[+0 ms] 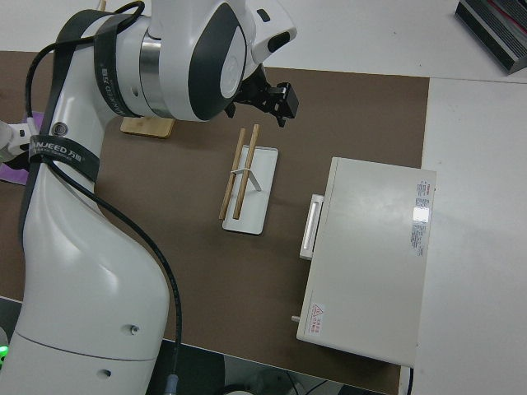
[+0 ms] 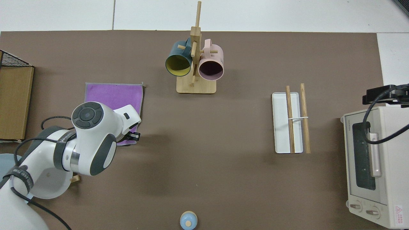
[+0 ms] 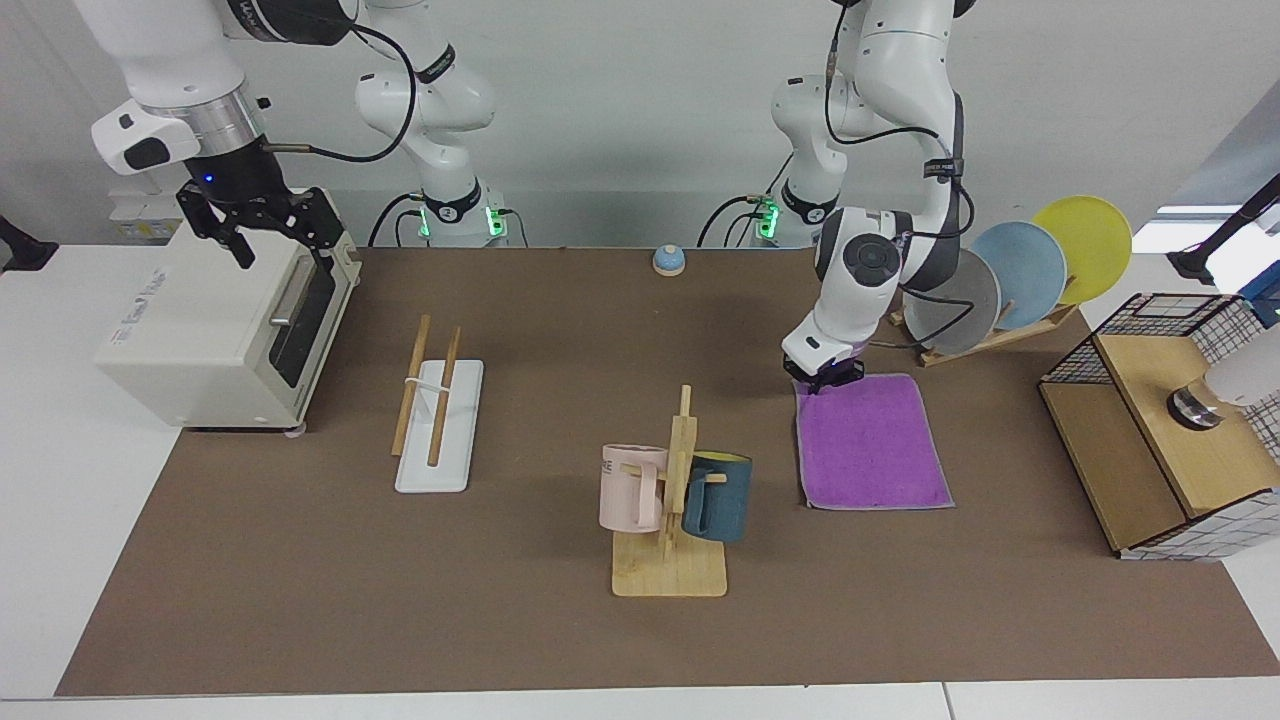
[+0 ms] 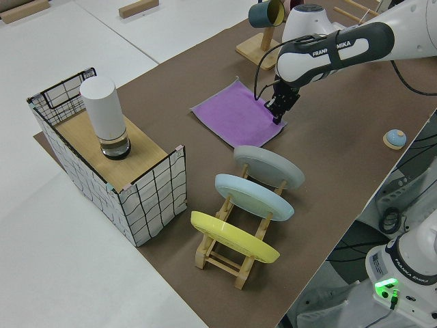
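A purple cloth (image 3: 873, 444) lies on the brown mat, with one arm's gripper (image 3: 823, 372) low at its near edge, fingers hidden under the wrist housing; in the top view that arm's white head covers part of the cloth (image 2: 113, 93). Whether it grips the cloth I cannot tell. The other gripper (image 3: 275, 240) hangs above the white oven (image 3: 204, 348), its black fingers apart in the left view.
A mug tree (image 2: 195, 86) holds a teal and a pink mug. A plate rack with three plates (image 4: 249, 232), a wire-sided shelf (image 4: 140, 205), a white board with two sticks (image 2: 280, 122) and a small blue object (image 2: 188, 220) stand around. The middle is clear.
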